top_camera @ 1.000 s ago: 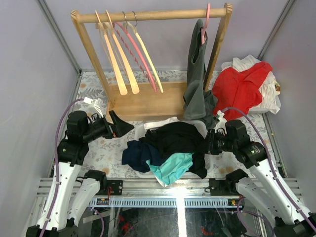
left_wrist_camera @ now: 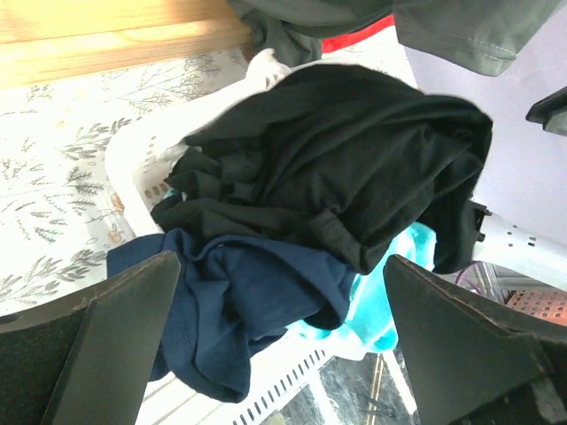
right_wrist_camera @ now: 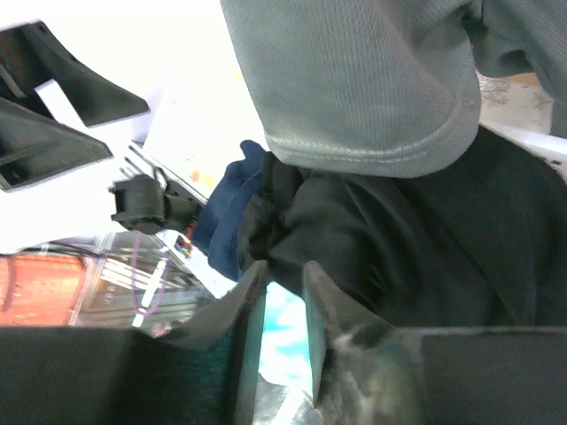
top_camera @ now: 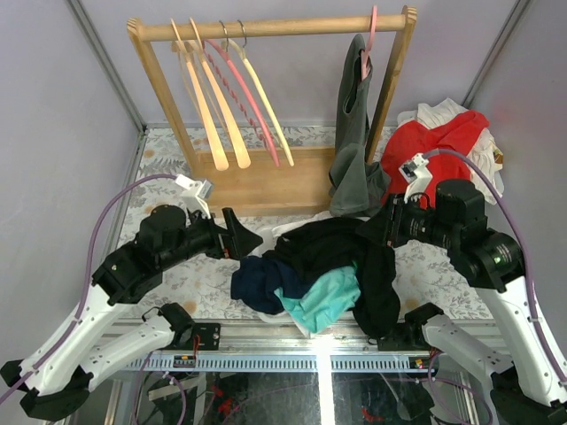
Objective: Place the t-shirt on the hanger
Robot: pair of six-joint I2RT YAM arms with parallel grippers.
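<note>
A black shirt (top_camera: 321,252) lies crumpled over a white basket, on the pile with a navy garment (top_camera: 257,282) and a teal garment (top_camera: 323,299). Its right side is raised and spread toward my right gripper (top_camera: 383,232). In the right wrist view the right fingertips (right_wrist_camera: 257,270) are blurred, with a narrow gap between them and no cloth visibly caught. Left of the pile, my left gripper (top_camera: 244,228) is wide open and empty. Several bare hangers, including a pink hanger (top_camera: 252,102) and a cream hanger (top_camera: 261,102), hang at the rack's left.
A wooden rack (top_camera: 275,28) stands behind the pile. On its right side a grey garment (top_camera: 353,115) hangs from a pink hanger, its lower end near my right gripper. A red garment (top_camera: 434,150) covers another pile at the back right. Patterned floor is bare at the left.
My right gripper has moved up and back. The black shirt and the pile have shifted right, its right part now spread out more. The left gripper has moved right, toward the pile.
</note>
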